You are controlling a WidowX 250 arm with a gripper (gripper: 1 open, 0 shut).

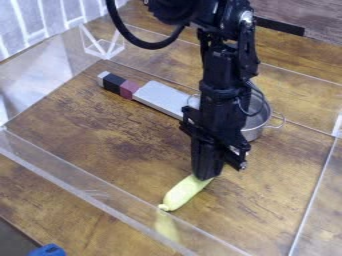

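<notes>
My black gripper (pixel 211 150) is low over the wooden table, just above and touching or overlapping the upper end of a pale yellow-green elongated object (pixel 183 194), which lies diagonally in front of it. The gripper looks closed; whether anything is between its fingertips is hidden. Behind the arm sits a clear or metal round container (pixel 261 110), partly hidden.
A cleaver-like tool (pixel 158 97) with a dark handle lies at upper left. A blue item (pixel 47 250) is at the bottom left corner. The table's left middle (pixel 80 140) and right side are clear.
</notes>
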